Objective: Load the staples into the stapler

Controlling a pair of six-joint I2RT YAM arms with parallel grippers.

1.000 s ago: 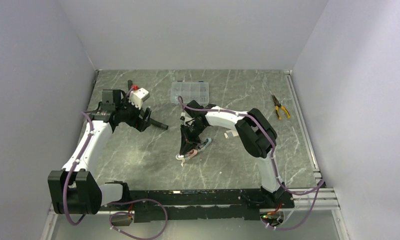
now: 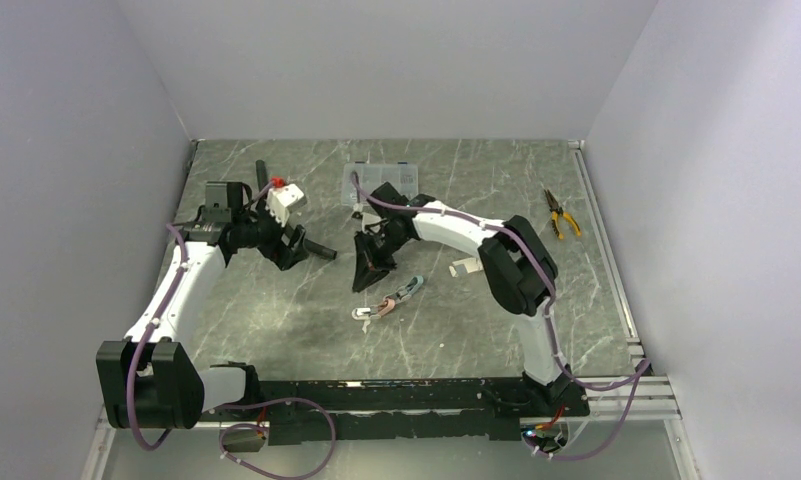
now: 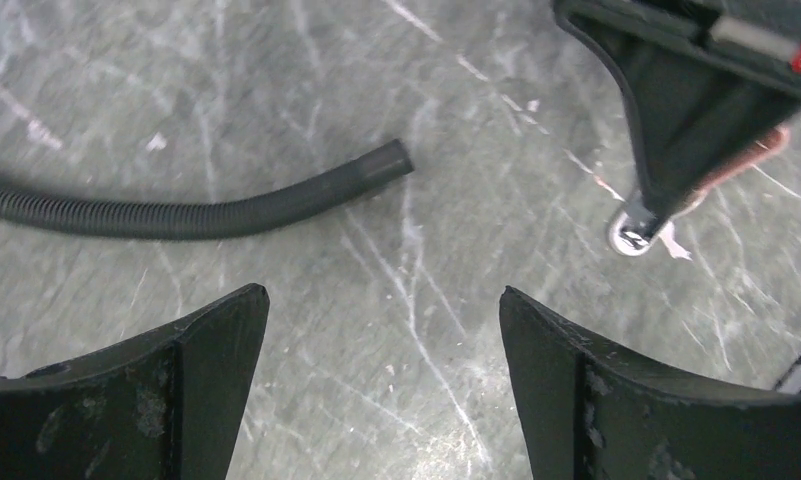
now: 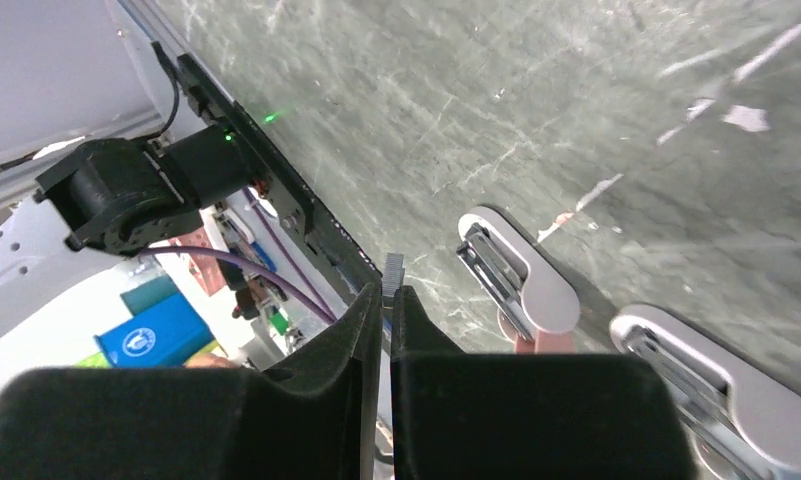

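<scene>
Two similar white-ended staplers lie side by side in the right wrist view: the pink one, its metal channel showing, and the blue one, partly cut off. From above, the pink one and blue one lie in a row on the table. My right gripper is shut on a short grey staple strip sticking out at its tips. It hovers left of the pink stapler, apart from it. My left gripper stands open over bare table, nothing between its fingers.
A black ribbed tube lies near my left gripper. A clear compartment box stands at the back, a small pale packet lies beneath the right arm, and pliers lie far right. The front-left table is clear.
My right gripper has moved off the pink stapler toward the back left, uncovering it. The left gripper has shifted very slightly to the right and front. The staplers look unmoved.
</scene>
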